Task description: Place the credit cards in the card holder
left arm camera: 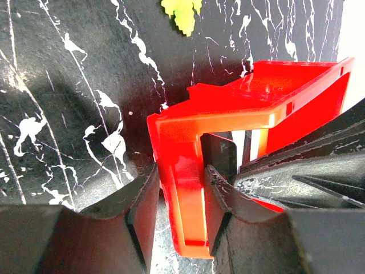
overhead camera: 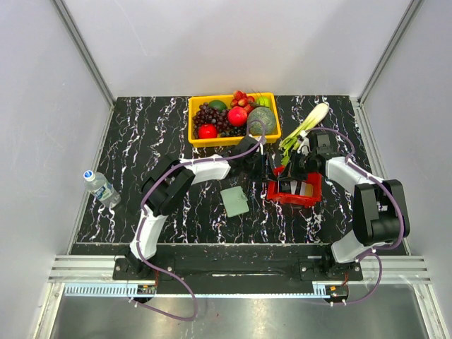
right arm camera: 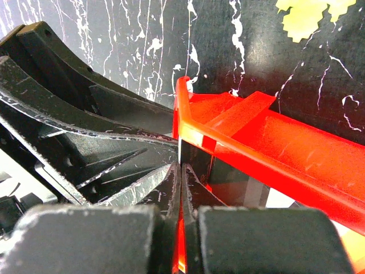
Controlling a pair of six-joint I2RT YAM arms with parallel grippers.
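Observation:
A red basket [overhead camera: 316, 191] holds cards [overhead camera: 304, 189] standing on edge; black, white and yellow ones show at its end in the left wrist view. The fingertips of my left gripper are apart, with the basket's end wall between them; whether they press on it is unclear. Over the basket, my right gripper is shut, its tips beside a black card [right arm camera: 195, 157] near that end. Nothing clear shows between its fingers. Left of the basket lies a flat pale green piece [overhead camera: 234, 201], perhaps the card holder.
A yellow crate [overhead camera: 191, 126] of fruit stands behind the arms. Celery [overhead camera: 308, 126] lies behind the basket and a water bottle [overhead camera: 102, 188] is at far left. The back left of the dark marbled table is free.

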